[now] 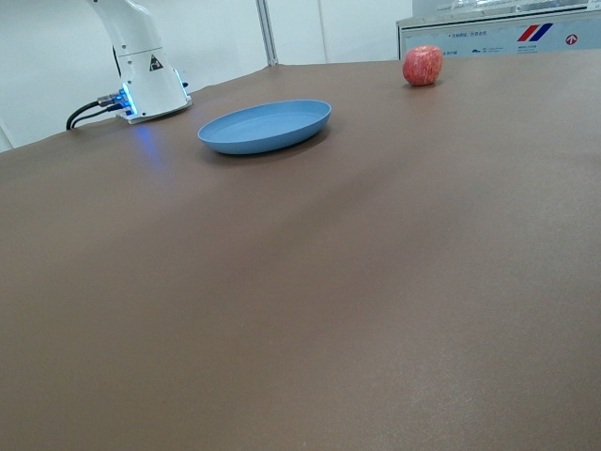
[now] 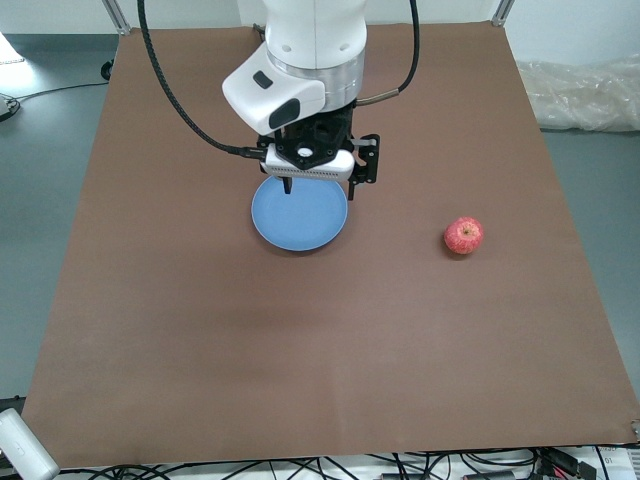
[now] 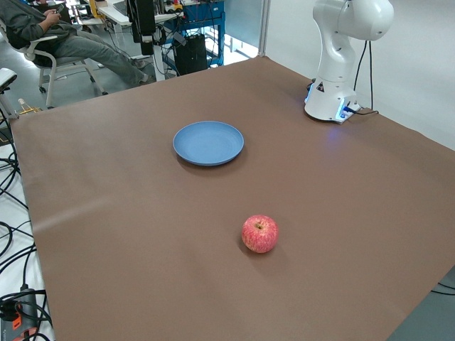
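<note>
In the left camera view the robot's gripper (image 2: 319,188) hangs over the rear of a blue plate (image 2: 299,217), pointing down; whether its fingers are open or shut is hard to tell. The plate also shows in the top view (image 1: 264,126) and right view (image 3: 207,143). A red apple (image 2: 464,235) rests on the brown table right of the plate; it is also in the top view (image 1: 423,66) and right view (image 3: 259,234). The gripper does not appear in the top view but shows at the top edge of the right view.
The brown table (image 2: 320,340) is otherwise bare, with wide free room around plate and apple. Cables (image 3: 18,249) run beyond one edge. A seated person (image 3: 85,50) is in the background of the right view.
</note>
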